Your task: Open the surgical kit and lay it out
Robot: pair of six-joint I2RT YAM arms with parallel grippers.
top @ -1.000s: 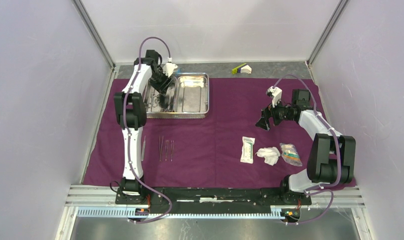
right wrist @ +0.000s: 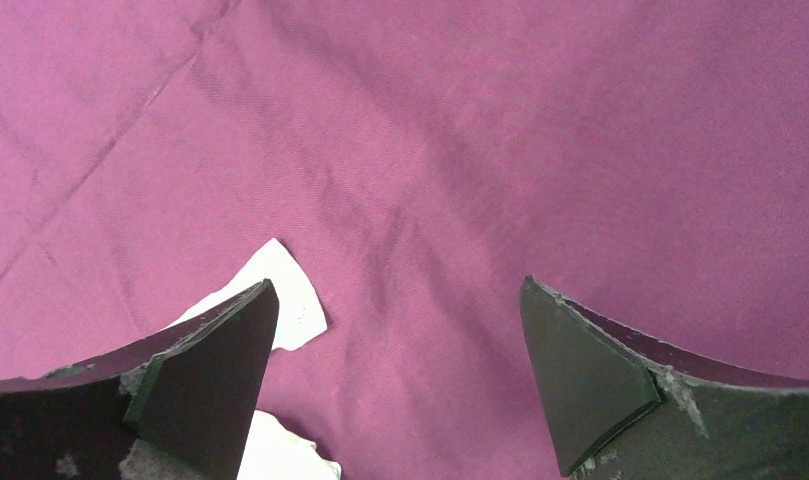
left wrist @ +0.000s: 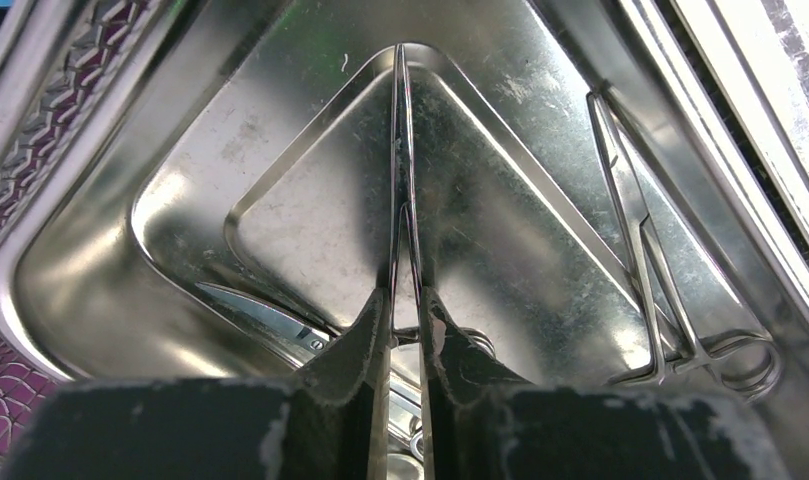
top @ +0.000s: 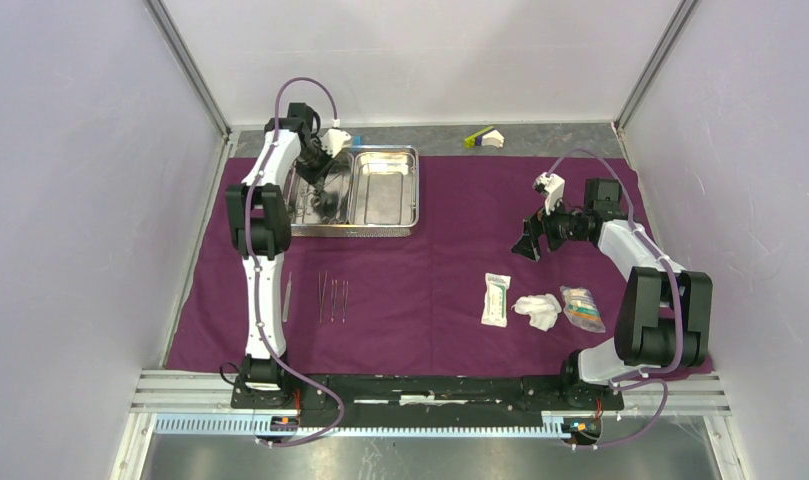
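My left gripper is down inside the left compartment of the steel tray [top: 384,190], its fingertips close together at a long slim instrument [left wrist: 403,140]; I cannot tell whether it grips it. Curved scissors [left wrist: 265,310] lie beneath, partly hidden, and ringed clamps [left wrist: 635,235] lie along the compartment's side. Several slim instruments [top: 334,298] lie in a row on the purple cloth [top: 450,200]. My right gripper is open and empty over the cloth, above and behind the white packet [top: 496,300].
A crumpled white bundle [top: 537,310] and a clear bag [top: 582,308] lie at the front right. A yellow-green item and a white block [top: 492,138] sit on the back strip. The middle cloth is clear, as is the tray's right compartment.
The right arm has not moved.
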